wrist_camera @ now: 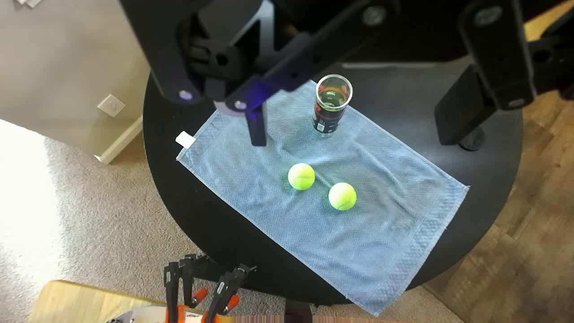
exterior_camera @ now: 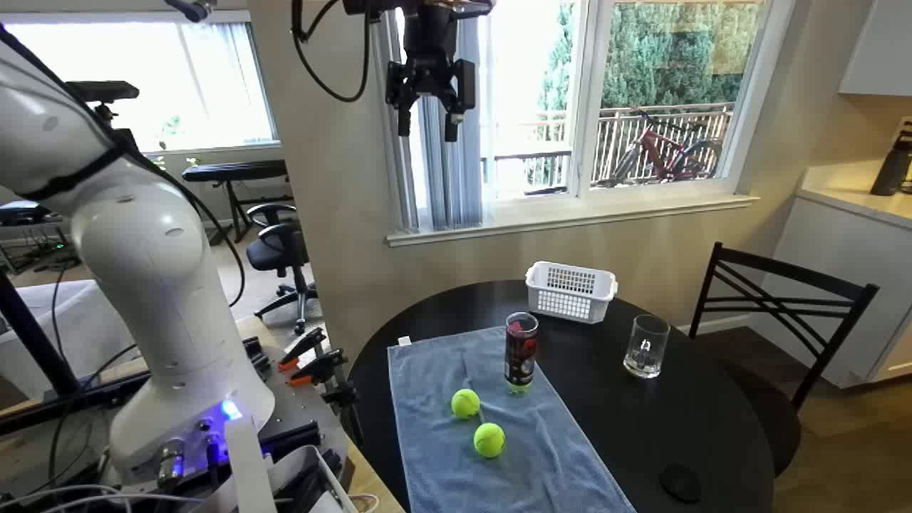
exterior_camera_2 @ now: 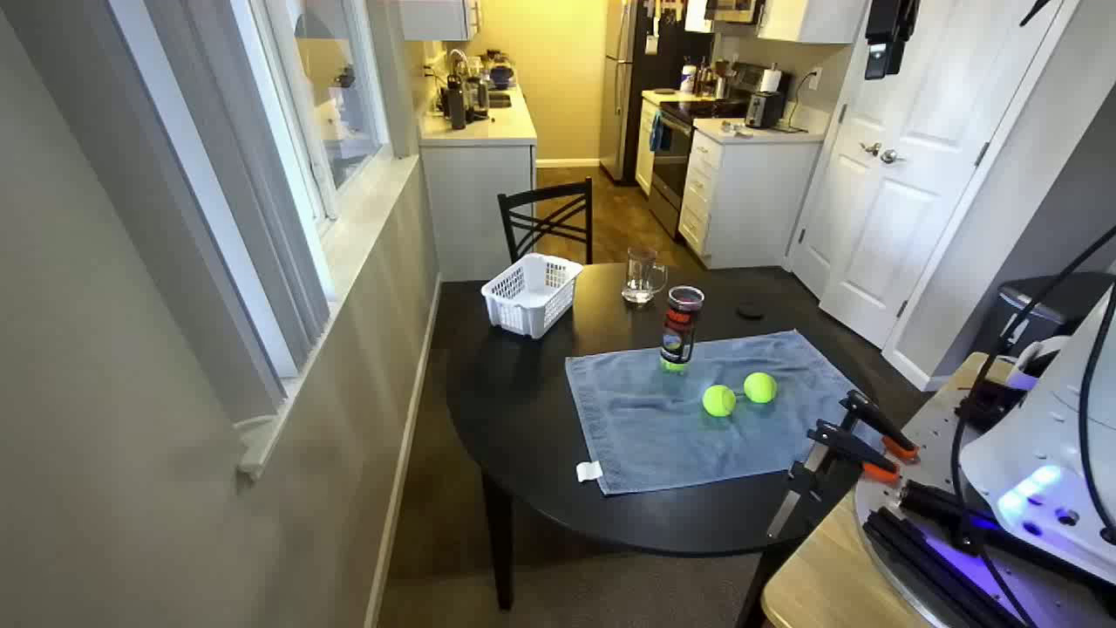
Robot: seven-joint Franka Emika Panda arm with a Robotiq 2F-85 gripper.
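Observation:
High above the table, my gripper (exterior_camera: 428,128) stands open, its two fingers wide apart with nothing between them. Far below it, two yellow-green tennis balls (exterior_camera: 465,403) (wrist_camera: 342,196) lie close together on a blue towel (wrist_camera: 258,199). A clear tube with a dark and red label (exterior_camera: 521,352) stands upright on the same towel, its top uncovered in the wrist view; some yellow-green shows at its bottom. Behind the towel is a white plastic basket (exterior_camera_2: 531,295), empty as far as shows. A clear glass mug (exterior_camera_2: 641,277) stands upright on the bare table.
The round black table (exterior_camera: 684,427) has bare room around the towel, with a small dark disc (exterior_camera: 680,482) lying on it. Clamps with orange tips (exterior_camera_2: 847,445) grip the edge by the robot's base. A black chair (exterior_camera: 786,308) and the window wall border the table.

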